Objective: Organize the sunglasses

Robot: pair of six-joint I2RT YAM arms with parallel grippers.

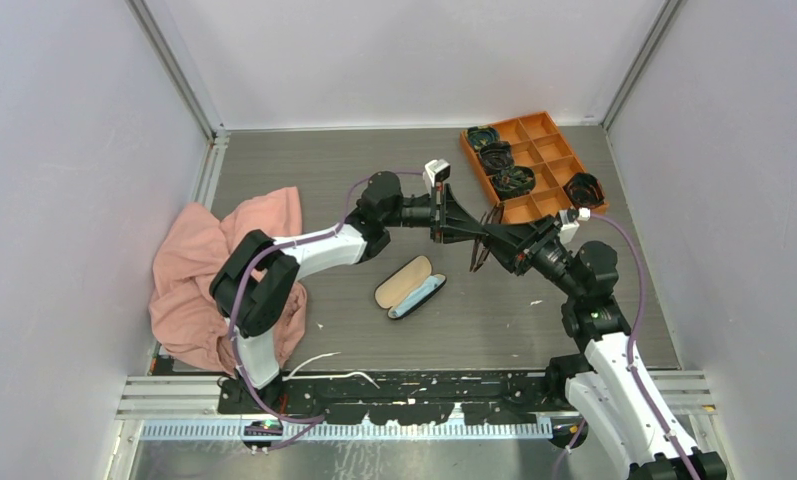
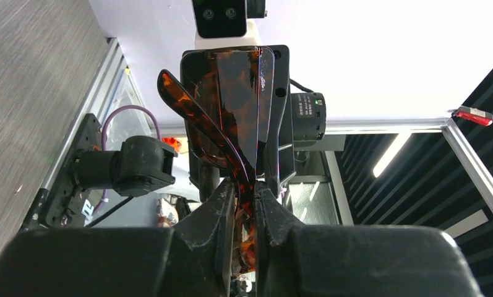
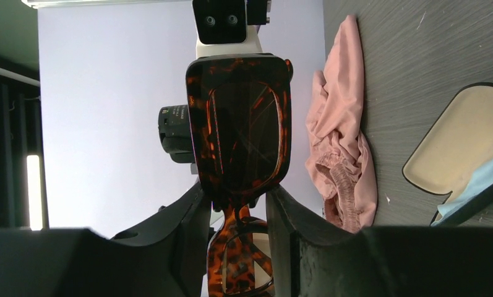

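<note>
Tortoiseshell sunglasses [image 1: 480,258] are held in the air at mid-table, between the two arms. My left gripper [image 1: 481,234] is shut on them; in the left wrist view a dark brown temple and lens [image 2: 236,105] rise above its fingers [image 2: 197,238]. From the opposite side comes my right gripper, its fingers part open. The sunglasses' front [image 3: 244,120] stands before it in the right wrist view, with the narrow bridge between its fingers and some gap left. Whether those fingers touch the frame I cannot tell.
An orange compartment tray [image 1: 551,152] at the back right holds several dark coiled cables, with some cells empty. An open glasses case [image 1: 404,282] with a blue cloth [image 1: 418,297] lies below the left gripper. Pink cloth [image 1: 229,260] covers the left side. The front right table is mostly bare.
</note>
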